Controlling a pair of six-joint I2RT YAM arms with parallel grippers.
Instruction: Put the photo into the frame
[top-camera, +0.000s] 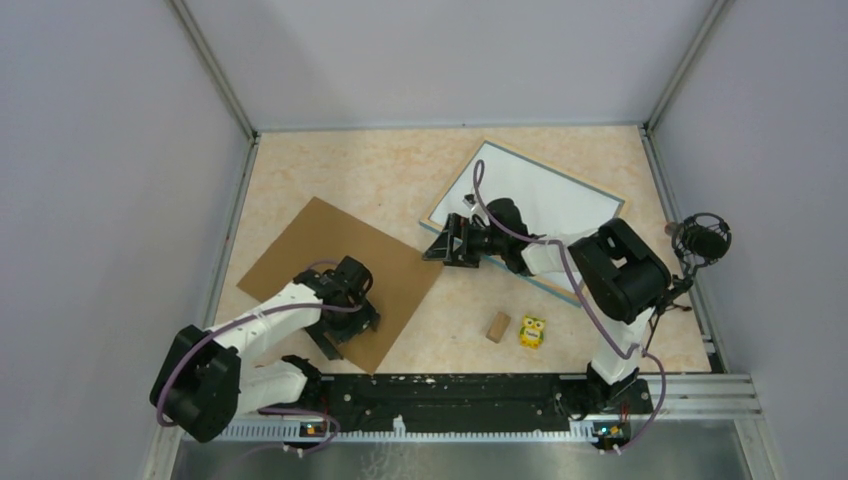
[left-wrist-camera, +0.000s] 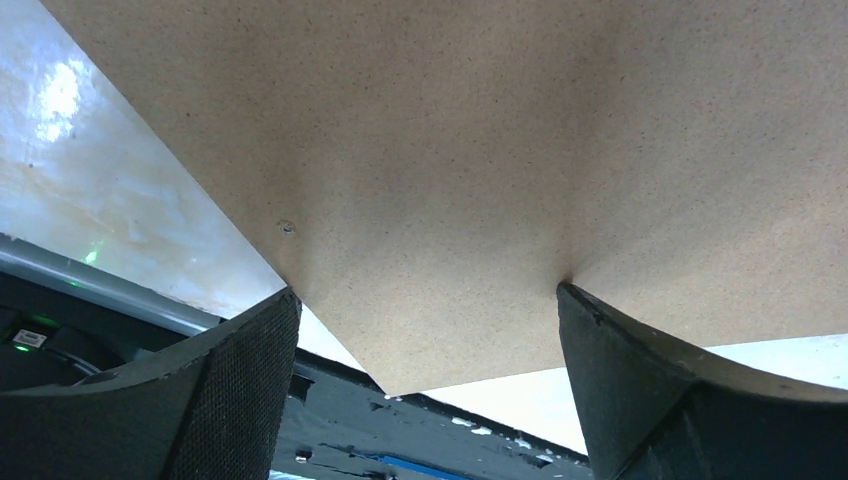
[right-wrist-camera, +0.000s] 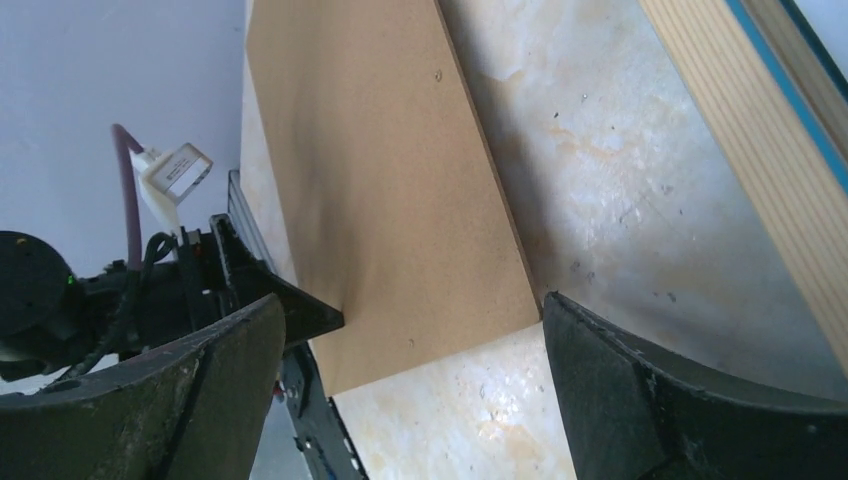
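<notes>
A large brown board (top-camera: 310, 240) lies slanted on the left of the table. Over its front corner my left gripper (top-camera: 350, 336) is open; in the left wrist view that corner shows between the spread fingers, with nothing gripped. My right gripper (top-camera: 447, 252), also open, is by the board's right corner. That corner of the board (right-wrist-camera: 400, 190) appears between its fingers in the right wrist view. A frame (top-camera: 566, 176) with pale wooden edges and a white face lies at the back right, partly covered by the right arm. No picture side is visible.
A small brown block (top-camera: 498, 327) and a yellow owl-like item (top-camera: 532, 332) sit at the front right. A dark wire-guarded camera (top-camera: 702, 240) stands at the right edge. Bare table (top-camera: 385, 170) shows between board and frame at the back.
</notes>
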